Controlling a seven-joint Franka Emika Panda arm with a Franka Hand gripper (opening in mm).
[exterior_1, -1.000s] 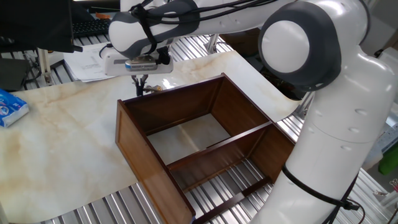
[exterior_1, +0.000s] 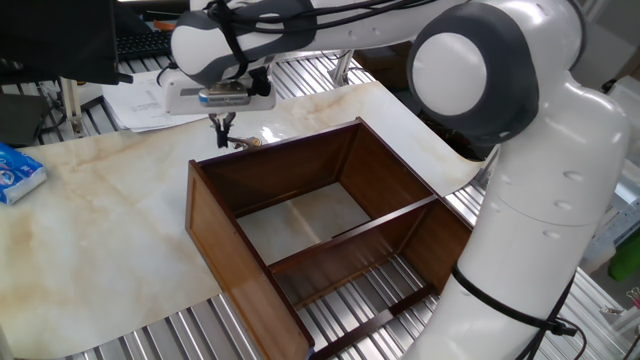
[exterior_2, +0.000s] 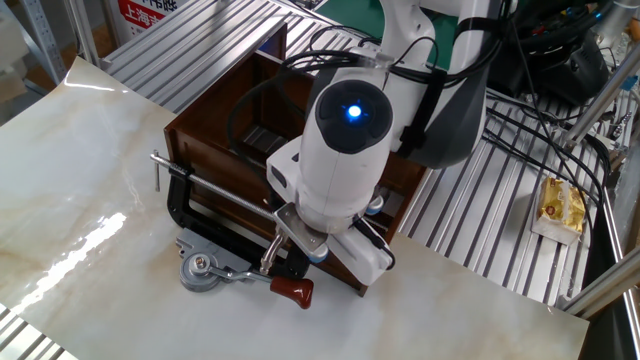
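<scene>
My gripper (exterior_1: 222, 142) points down just beyond the far wall of a brown wooden frame (exterior_1: 250, 262) in exterior view 1. Its dark fingers look small there, and whether anything sits between them is unclear. In exterior view 2 the white hand (exterior_2: 362, 252) covers the fingers. A black clamp (exterior_2: 235, 238) with a long metal rod (exterior_2: 225, 192) lies along the frame's near wall in that view. Beside it is a grey metal crank device (exterior_2: 203, 270) with a brown handle (exterior_2: 292, 291), partly under the hand.
The frame has a divider (exterior_1: 355, 238) and open compartments. A blue packet (exterior_1: 18, 174) lies at the left edge of the marbled sheet (exterior_1: 110, 225), which is otherwise largely bare. In exterior view 2, a small yellow-and-white block (exterior_2: 560, 212) stands on the slatted table at right.
My hand and fingers have risen slightly and shifted a little left in exterior view 1. The wooden frame has stayed in place.
</scene>
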